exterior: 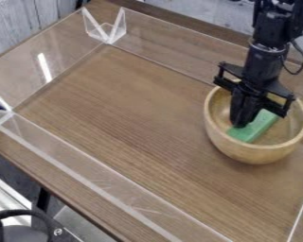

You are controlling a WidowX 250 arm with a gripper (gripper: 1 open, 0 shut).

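Note:
A tan round bowl [280, 144] sits at the right of the wooden table, holding a green block [256, 132]. My black gripper [239, 121] reaches down into the bowl from the top right, its tips at the upper left end of the block. It looks shut; whether anything is between the fingertips is hard to see.
The wooden table [116, 113] is largely clear to the left, with clear plastic panels along its edges. A clear V-shaped plastic piece [103, 26] stands at the back left. Black objects [15, 227] lie at the lower left edge.

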